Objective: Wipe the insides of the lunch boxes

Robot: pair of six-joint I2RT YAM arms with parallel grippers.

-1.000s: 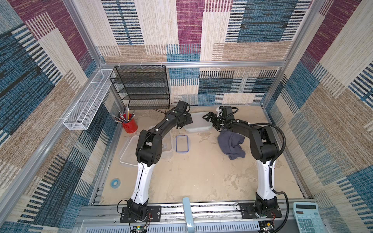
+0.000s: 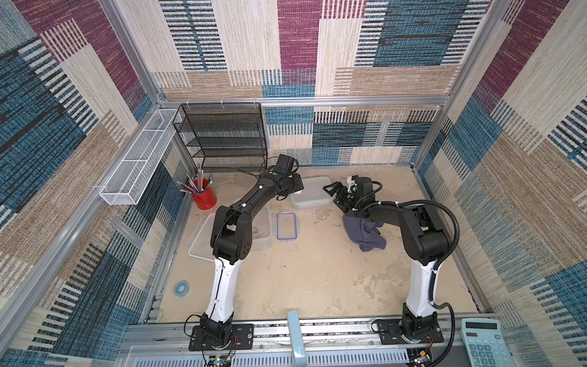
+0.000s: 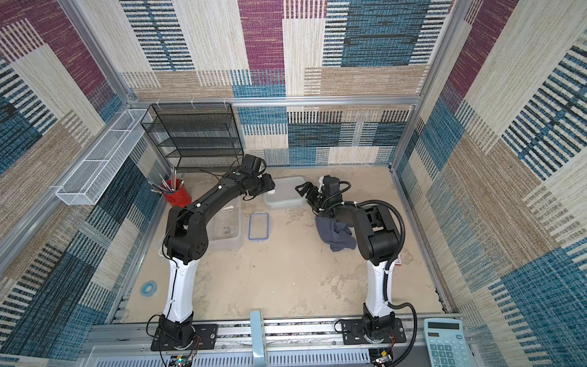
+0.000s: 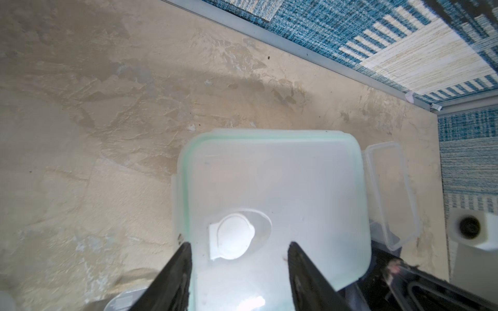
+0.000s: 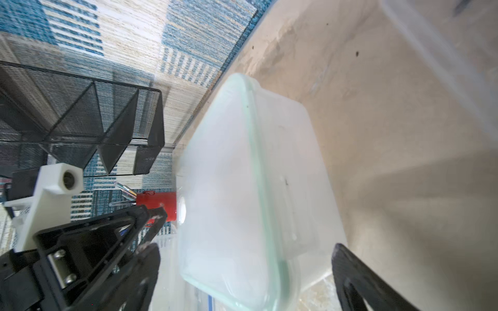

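A translucent lidded lunch box (image 2: 313, 190) with a pale green rim (image 4: 269, 186) sits at the back middle. My left gripper hangs over its lid near the white vent tab (image 4: 232, 235), fingers apart with nothing between them. My right gripper stands open at the box's right corner. A dark grey cloth (image 2: 364, 235) lies crumpled beneath the right arm. Clear containers (image 2: 201, 244) lie at the left, and a blue-rimmed rectangular piece (image 2: 286, 226) lies in the middle.
A red cup of pens (image 2: 204, 198) stands at the back left below a black mesh rack (image 2: 220, 137). A blue tape ring (image 2: 181, 288) is at front left. The front middle of the table is clear.
My right gripper has shifted slightly toward the front beside the box. My left gripper has risen slightly from where it was a second ago.
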